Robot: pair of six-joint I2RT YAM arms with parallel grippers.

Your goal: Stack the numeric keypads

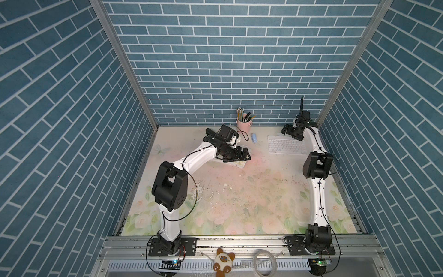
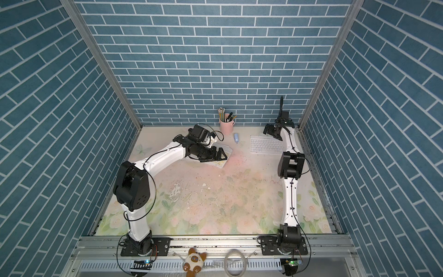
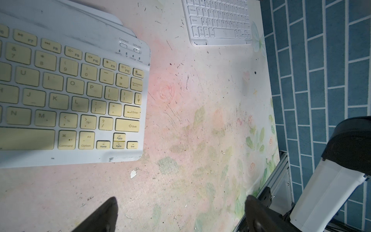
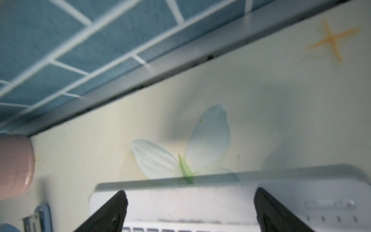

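A keyboard with yellow keys (image 3: 77, 101) fills the left of the left wrist view; pale edges (image 3: 101, 12) stick out from behind its rear corner, seemingly other boards under it. My left gripper (image 1: 242, 153) is over this pile, hiding much of it from above; its fingers (image 3: 103, 217) stand wide apart with nothing between. A white keyboard (image 1: 285, 145) lies flat at the back right. At its rear edge hovers my right gripper (image 1: 291, 131), open and empty, its fingers (image 4: 112, 210) in front of the board's white rear strip (image 4: 185, 203).
A pink cup of pens (image 1: 243, 123) stands against the back wall, with a small blue object (image 1: 254, 138) lying in front of it. Table is clear in the middle and front. The back wall is close behind the right gripper.
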